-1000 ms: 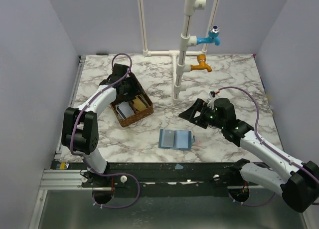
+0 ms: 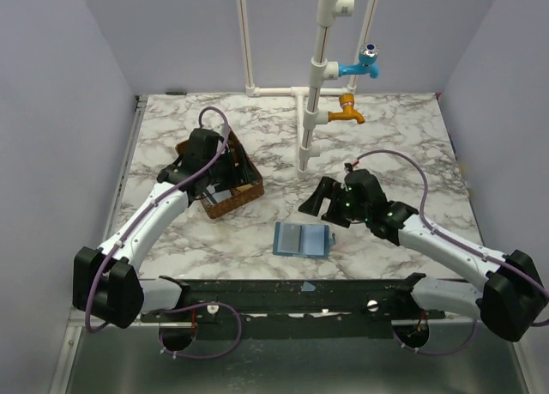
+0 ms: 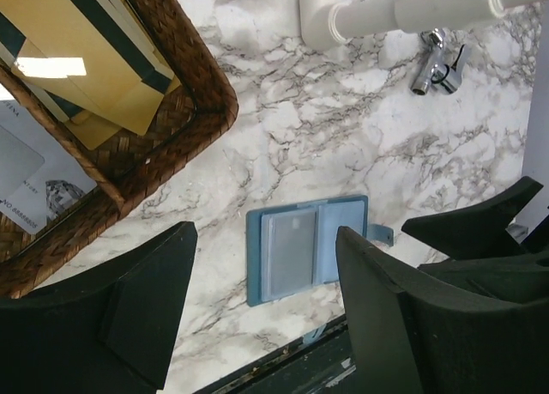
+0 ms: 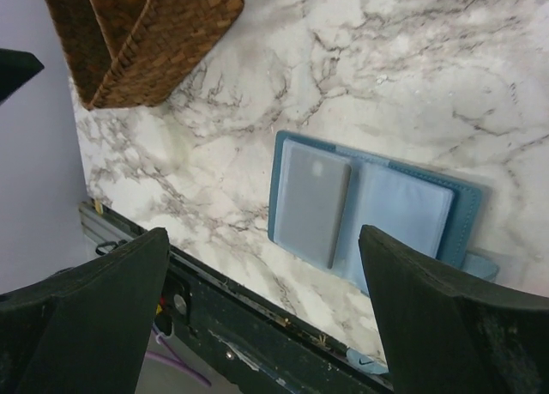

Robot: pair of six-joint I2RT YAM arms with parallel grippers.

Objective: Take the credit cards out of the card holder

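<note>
An open blue card holder [image 2: 302, 239] with clear card sleeves lies flat on the marble counter at front centre; it also shows in the left wrist view [image 3: 288, 248] and right wrist view [image 4: 310, 207]. Whether cards sit in its sleeves is hard to tell. My left gripper [image 2: 233, 164] stands open over the wicker basket, up and left of the holder. My right gripper [image 2: 317, 195] is open above and behind the holder, with nothing between its fingers.
The wicker basket [image 2: 230, 203] at the left holds yellow and white papers or cards. White pipes with blue [image 2: 358, 68] and orange [image 2: 343, 115] taps rise at the back centre. Counter around the holder is clear.
My left arm has come forward from the back of the basket and risen. My right arm has shifted slightly toward the front left. The card holder has not moved.
</note>
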